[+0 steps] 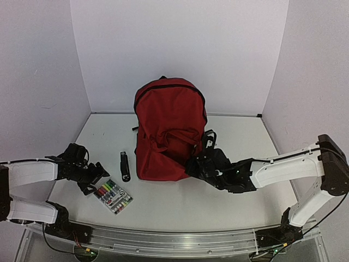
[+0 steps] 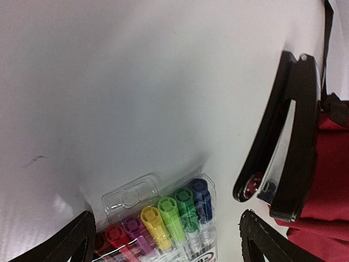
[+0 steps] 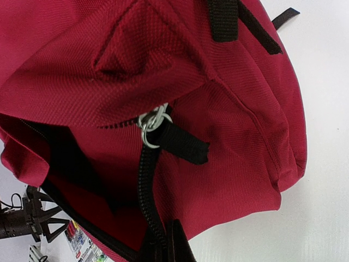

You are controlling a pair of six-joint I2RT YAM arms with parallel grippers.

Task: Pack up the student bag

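A clear pack of coloured markers [image 1: 116, 198] lies flat at the table's left front. My left gripper [image 1: 96, 179] is open, low at the pack's upper left end; in the left wrist view the marker ends [image 2: 169, 215] show between its spread fingers. A black stapler [image 1: 125, 166] lies between the pack and the bag. The red backpack [image 1: 170, 109] has its front pocket gaping. At the pocket's right edge, my right gripper is shut on the zippered rim [image 3: 146, 191], holding it out.
A zipper pull [image 3: 185, 144] hangs beside the pocket opening. White walls enclose the back and sides of the table. The table [image 1: 180, 207] is bare in front of the bag, and a metal rail [image 1: 174, 233] runs along the front edge.
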